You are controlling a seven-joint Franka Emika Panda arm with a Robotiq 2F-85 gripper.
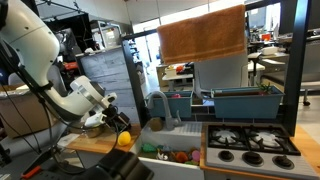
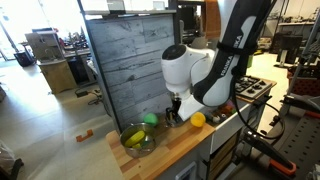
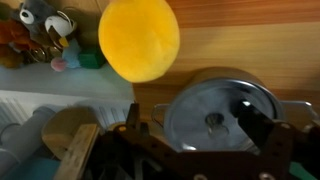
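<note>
A small metal pot with a glass lid and dark knob (image 3: 215,120) sits on the wooden counter. In the wrist view my open gripper is over this pot, one dark finger on each side of the lid's middle. Whether the fingers touch the lid cannot be told. Beside the pot lies a round yellow thing (image 3: 140,38), also seen from the side as a yellow ball (image 2: 198,119). From the exterior my gripper (image 2: 177,112) is low over the counter and largely hides the pot.
A metal bowl (image 2: 139,146) with yellow things and a green ball (image 2: 152,118) stand to the left in the second exterior view. The sink drawer (image 1: 172,153) with several coloured items and the stove (image 1: 250,147) are on the right in the first.
</note>
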